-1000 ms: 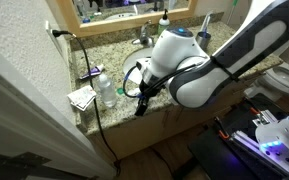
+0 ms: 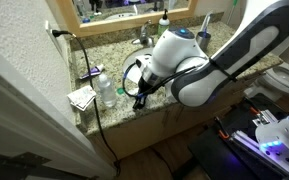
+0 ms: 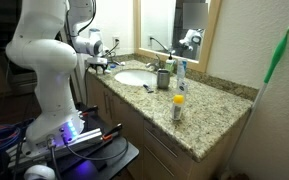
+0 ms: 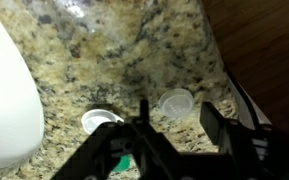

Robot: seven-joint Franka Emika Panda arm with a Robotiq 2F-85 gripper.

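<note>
Over the granite counter, my gripper points down near the front edge. Its dark fingertips stand apart, on either side of a small, pale round piece (image 4: 176, 103). Whether they touch it cannot be made out. To the left of the fingers in the wrist view lies another small white piece (image 4: 96, 121), and a green item (image 4: 122, 163) shows partly behind the gripper. From the first exterior view, the gripper (image 2: 138, 100) is low over the counter, just right of the green item (image 2: 121, 92); the pale round piece is too small to pick out there.
A clear bottle (image 2: 106, 90) stands left of the gripper, with white papers (image 2: 82, 97) beyond it. The sink (image 3: 134, 77) lies close by. Farther along the counter are a metal cup (image 3: 164, 78) and a yellow bottle (image 3: 178, 107).
My arm has shifted slightly over the last second, its gripper staying low over the same part of the counter. The bottle, papers and green item look unmoved.
</note>
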